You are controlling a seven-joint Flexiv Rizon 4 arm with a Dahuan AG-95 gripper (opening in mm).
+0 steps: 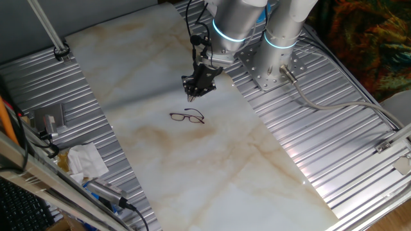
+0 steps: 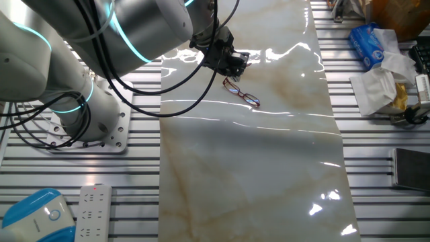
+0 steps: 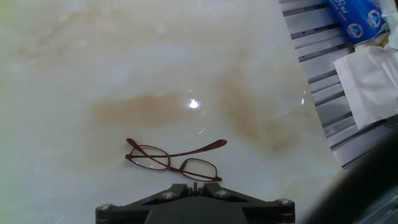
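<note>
A pair of eyeglasses with thin dark-red frames (image 3: 213,145) lies on the marbled sheet (image 1: 212,179). One temple crosses over the lenses in the wrist view; exterior view 1 shows the other reaching back toward the arm. My gripper is shut, its fingertips together at the bottom of the wrist view and nothing seen between them. From exterior view 1, the gripper (image 1: 191,99) hangs just on the robot-base side of the glasses, apart from them. Exterior view 2 has the glasses (image 2: 250,99) just beyond the gripper (image 2: 243,68), partly behind it.
Around the glasses the sheet is bare. A blue packet (image 2: 367,46) and white tissue (image 2: 373,90) lie off the sheet's edge, beside a black box (image 2: 411,169). A power strip (image 2: 93,212) sits near the robot base. Loose cables hang from the arm.
</note>
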